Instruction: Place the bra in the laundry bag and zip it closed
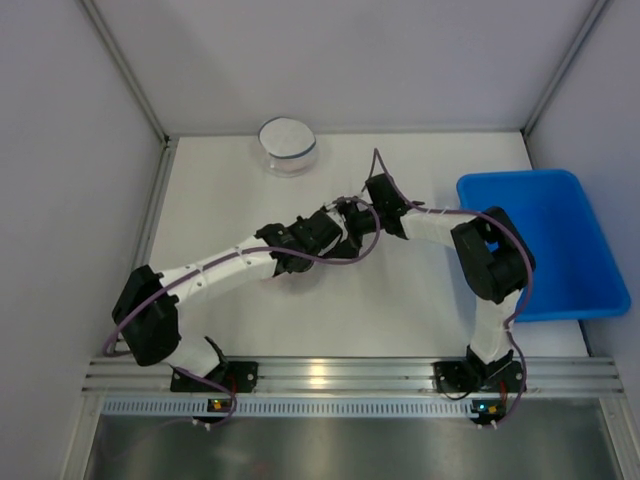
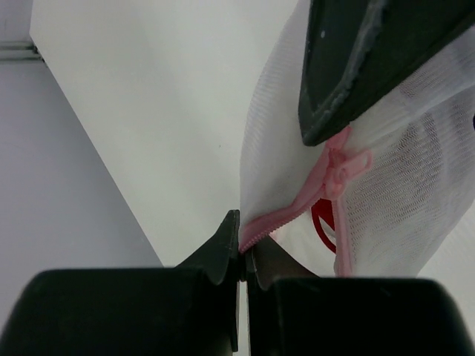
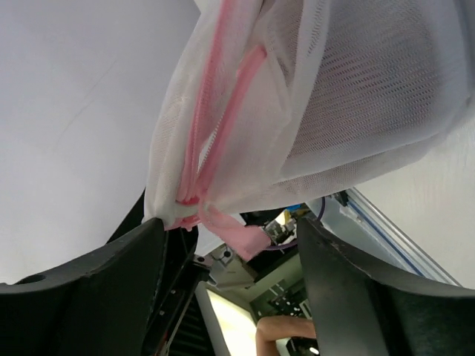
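Note:
The white mesh laundry bag (image 2: 415,193) with pink zipper hangs between my two grippers at the table's middle. In the left wrist view my left gripper is shut on the bag's pink zipper edge; a bit of red shows inside the bag. My right gripper stands part open around the zipper's lower end, where a pink tab (image 3: 245,237) dangles between its fingers. In the top view both grippers meet closely and mostly hide the bag.
A blue plastic bin (image 1: 560,230) fills the right of the table. A white round item with blue trim (image 1: 287,140) lies at the back. The table's left side is clear.

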